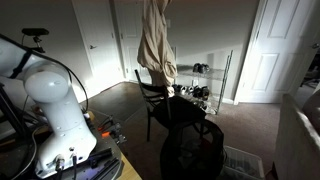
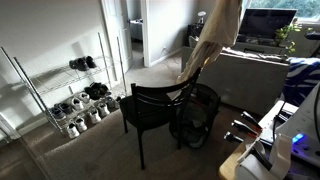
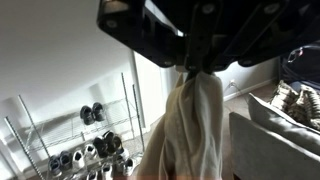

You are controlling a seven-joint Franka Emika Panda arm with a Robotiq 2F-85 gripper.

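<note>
A long beige cloth hangs in the air, its upper end beyond the top edge of exterior view 1. In the wrist view my gripper is shut on the gathered top of this cloth, which drops down from the fingers. The black chair stands below the cloth. Beside the chair is a dark mesh basket; the cloth's lower end hangs above the chair and basket area, and I cannot tell whether it touches the chair's back. My gripper lies outside both exterior views.
A wire rack with several pairs of shoes stands against the wall behind the chair. A grey sofa is on the far side of the basket. The wooden table edge is by the arm's base. Open carpet lies right of the basket.
</note>
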